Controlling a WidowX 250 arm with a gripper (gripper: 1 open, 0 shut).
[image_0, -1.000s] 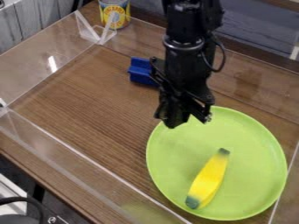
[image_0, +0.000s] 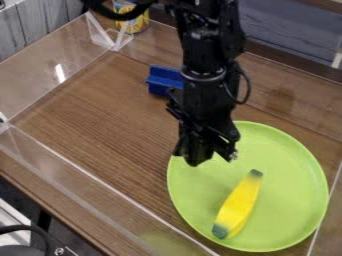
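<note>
My black gripper (image_0: 203, 150) points down over the upper left part of a green plate (image_0: 227, 175); whether its fingers are apart or closed is hard to make out. A yellow banana-like object (image_0: 238, 204) with a teal tip lies on the plate, below and right of the gripper, apart from it.
A blue block (image_0: 163, 78) sits on the wooden table (image_0: 94, 130) behind the arm. A can (image_0: 131, 20) stands at the back left, partly hidden by the arm. Clear plastic walls edge the table. The left middle of the table is bare.
The gripper has moved a little lower over the plate, and the upper arm has come down across the can. The yellow object and blue block stay in place.
</note>
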